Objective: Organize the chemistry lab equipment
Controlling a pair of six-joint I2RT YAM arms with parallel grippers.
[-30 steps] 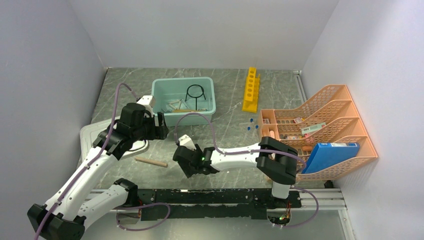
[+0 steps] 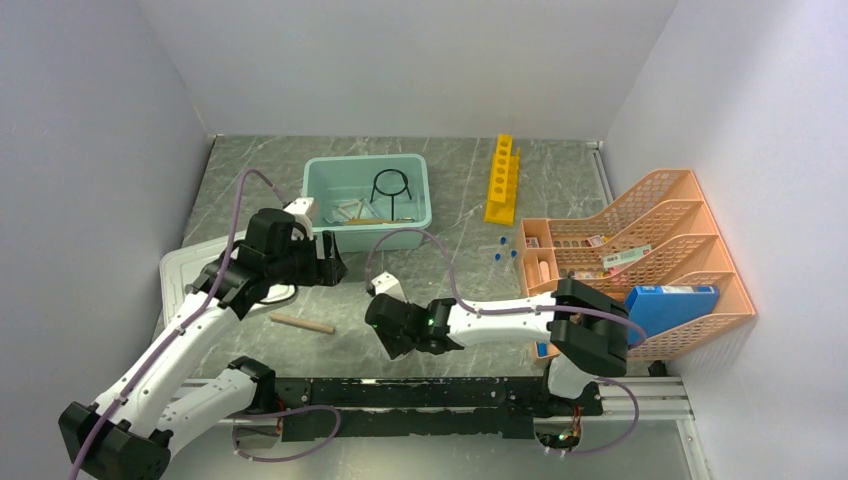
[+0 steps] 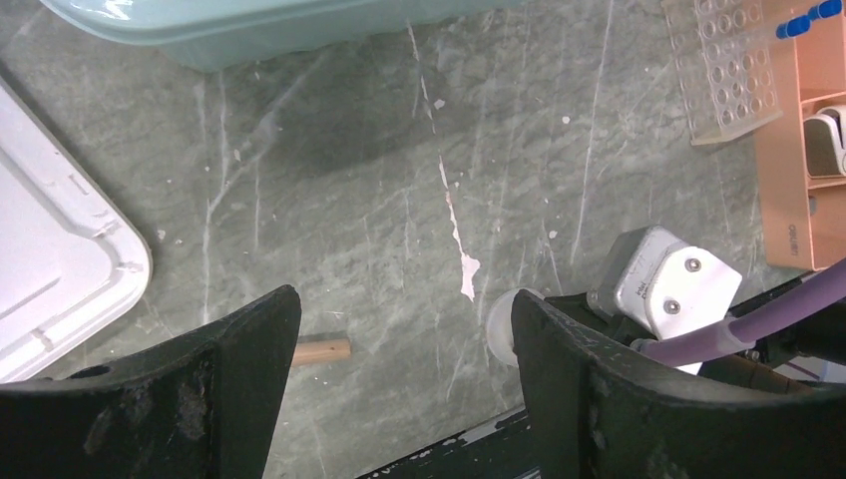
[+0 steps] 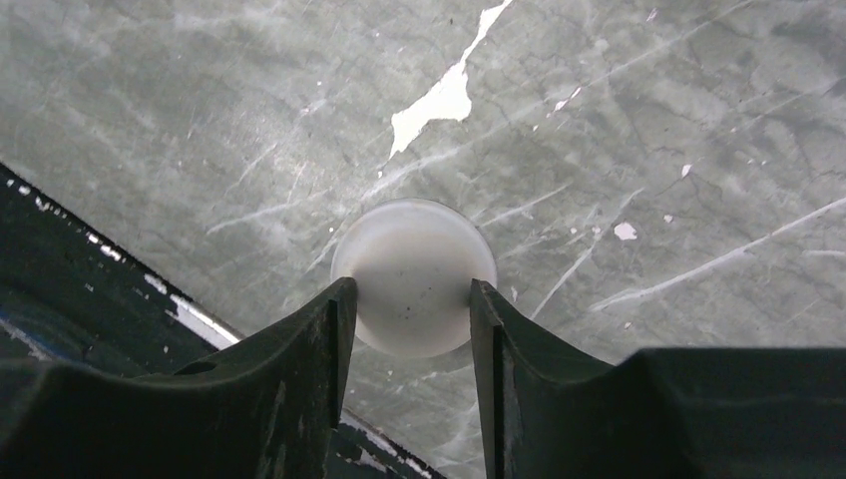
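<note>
A pale round disc lies on the table, with my right gripper at it, one finger on either side and part open; whether it grips is unclear. In the top view my left gripper hangs open and empty beside the teal bin, which holds a black ring stand and small items. A wooden rod lies in front. The yellow rack stands at the back. A clear tube rack with blue-capped pieces is beside the organizer.
The peach organizer with a blue folder fills the right. A white tray lies at the left, partly under the left arm. The black front rail edges the table, and walls enclose the sides and back.
The right arm and gripper have moved a little to the right and toward the front edge. My left gripper has shifted slightly right and down in the top view.
</note>
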